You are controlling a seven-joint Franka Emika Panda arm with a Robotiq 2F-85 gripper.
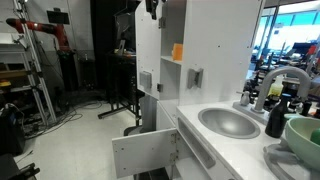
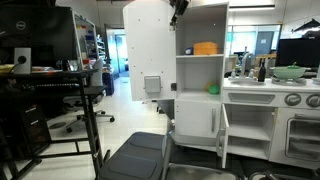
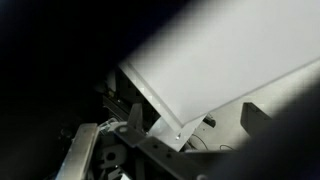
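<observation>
My gripper [image 2: 178,12] is at the top edge of an upper cabinet door [image 2: 146,50], which stands swung out beside the open shelves. Seen from the first exterior view, the gripper [image 1: 152,8] is high up by the same door [image 1: 149,45]. In the wrist view its dark fingers are apart, with the gripper open and a white panel [image 3: 210,60] stretching across beyond them. Whether a finger touches the door is hard to tell. An orange box [image 2: 206,48] sits on a shelf inside the cabinet.
Below, a lower cabinet door [image 1: 143,153] hangs open over the floor. A sink [image 1: 229,122], dark bottle [image 1: 277,119] and green bowl [image 1: 303,138] occupy the counter. Dark flat panels [image 2: 138,157] lie below the upper door. Open floor [image 1: 75,150] lies to the left.
</observation>
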